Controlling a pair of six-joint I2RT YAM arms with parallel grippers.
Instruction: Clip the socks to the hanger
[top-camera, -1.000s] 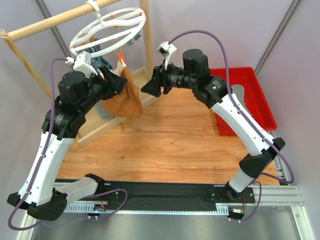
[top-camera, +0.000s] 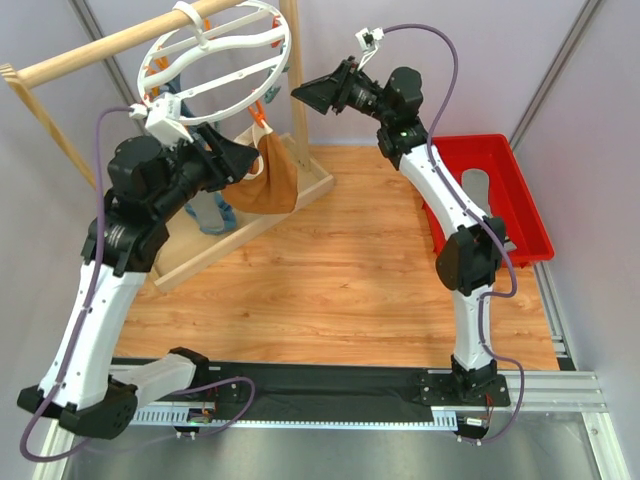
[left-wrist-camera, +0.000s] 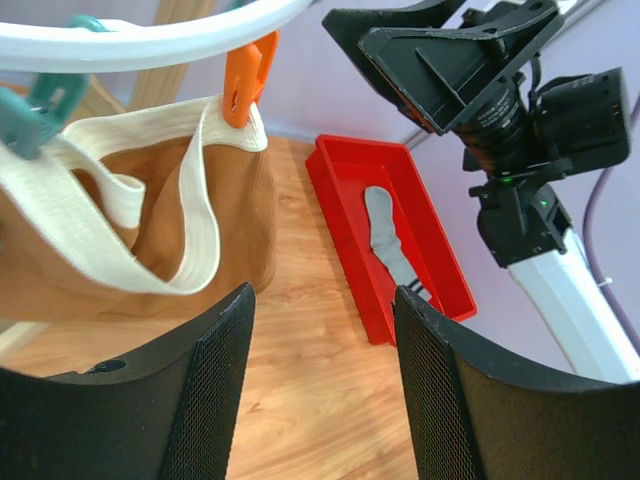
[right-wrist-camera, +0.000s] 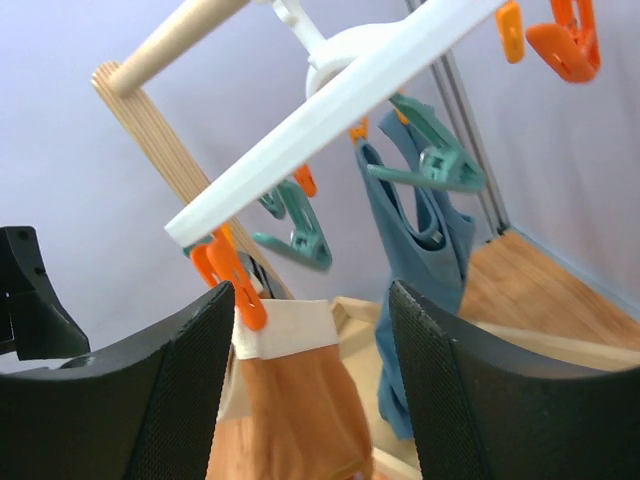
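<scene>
A white round clip hanger (top-camera: 215, 85) hangs from the wooden rack. A brown pair of underpants with a white waistband hangs from an orange clip (left-wrist-camera: 245, 85); a blue garment hangs behind it, on clips. My left gripper (top-camera: 225, 160) is open beside the brown underpants, which are in front of its fingers in the left wrist view, nothing between them. My right gripper (top-camera: 312, 92) is right of the hanger at the back, apart from the underpants, its fingers parted with nothing visibly held.
A red bin (top-camera: 530, 230) on the right holds a grey sock (left-wrist-camera: 390, 245). The rack's wooden base tray (top-camera: 175, 270) sits under the hanger. The middle of the wooden table is clear.
My right gripper has moved toward the back, away from the table's front. The brown underpants have swung on the hanger. The left arm has barely moved.
</scene>
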